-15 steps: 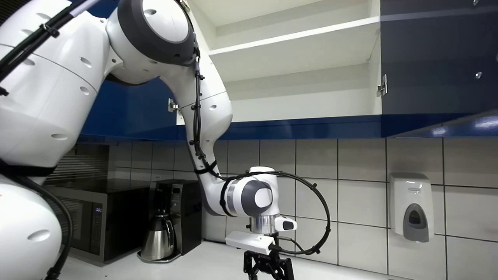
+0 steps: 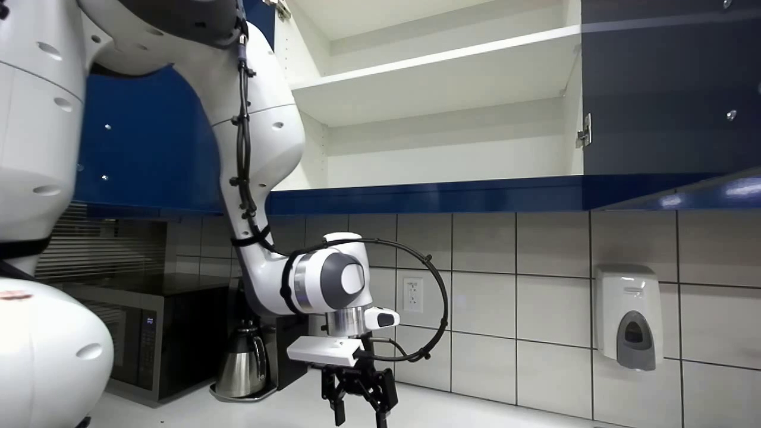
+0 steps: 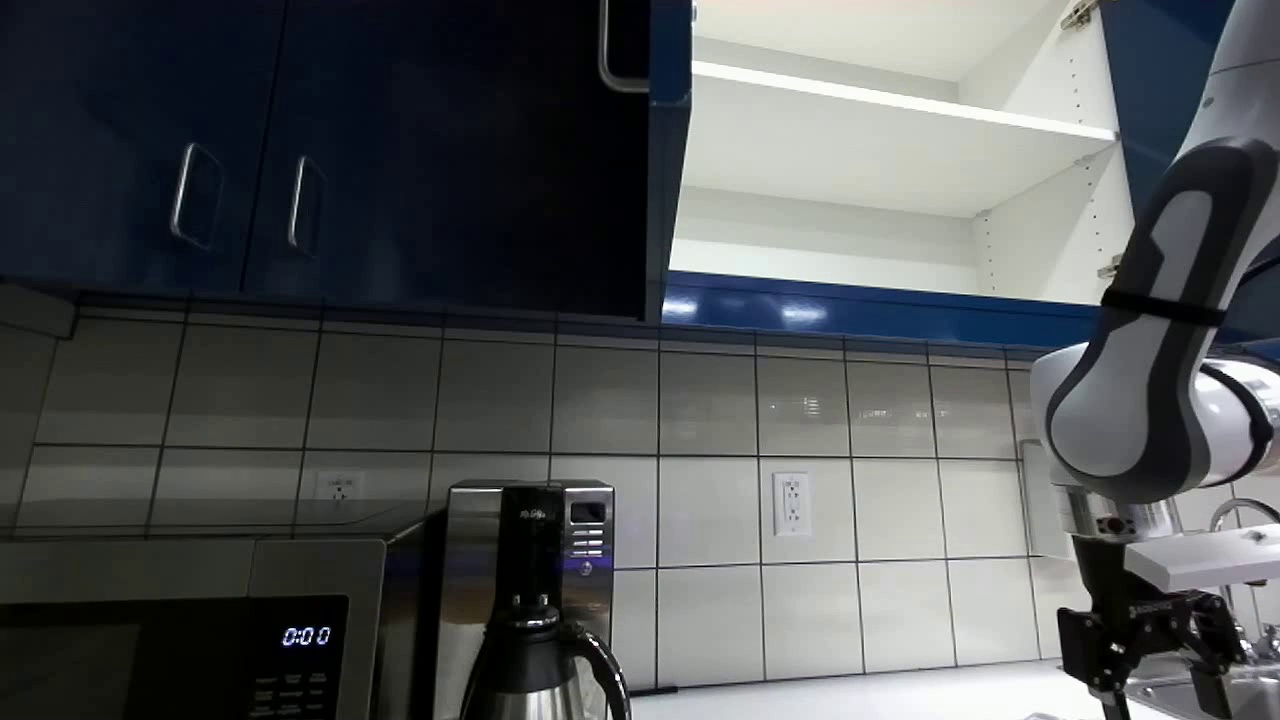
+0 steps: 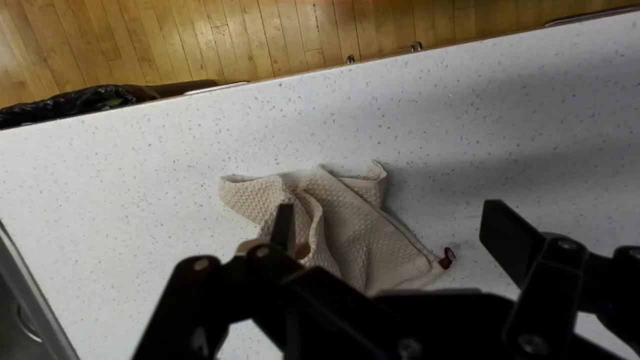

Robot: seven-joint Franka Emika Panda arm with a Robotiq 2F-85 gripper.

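A crumpled beige cloth point(image 4: 354, 228) with a small dark red tag at one corner lies on the speckled white counter in the wrist view. Above it stands my gripper, open, its two black fingers wide apart. The left finger covers part of the cloth in that view, while the right one is over bare counter beyond the tag. In the first exterior view the gripper point(image 2: 360, 421) points down over the counter, and the second exterior view has the gripper point(image 3: 1164, 708) at the right edge. Neither exterior view shows the cloth.
A microwave point(image 2: 121, 335) and a coffee maker with a steel carafe point(image 2: 242, 364) stand left on the counter. Overhead is an open, empty cabinet point(image 2: 456, 100). A soap dispenser point(image 2: 629, 314) hangs on the tiles. A sink edge point(image 4: 33, 288) shows lower left in the wrist view.
In the first exterior view the arm has shifted left and the gripper has risen a little. It now stands to the right of the coffee maker.
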